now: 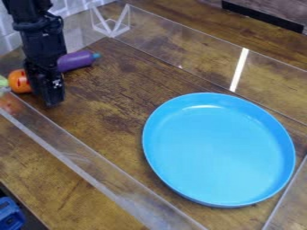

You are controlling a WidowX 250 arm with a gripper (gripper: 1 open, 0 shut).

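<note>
My black gripper (43,83) is low at the upper left, its fingertips at an orange vegetable (18,81) that it partly covers. A purple eggplant-like item (77,59) lies just behind the gripper. I cannot tell whether the fingers are open, shut or holding anything.
A large blue plate (218,148) fills the right of the wooden table. A pale green item (4,85) is at the left edge, and a blue object (7,214) at the bottom left corner. Clear barriers border the work area. The middle is clear.
</note>
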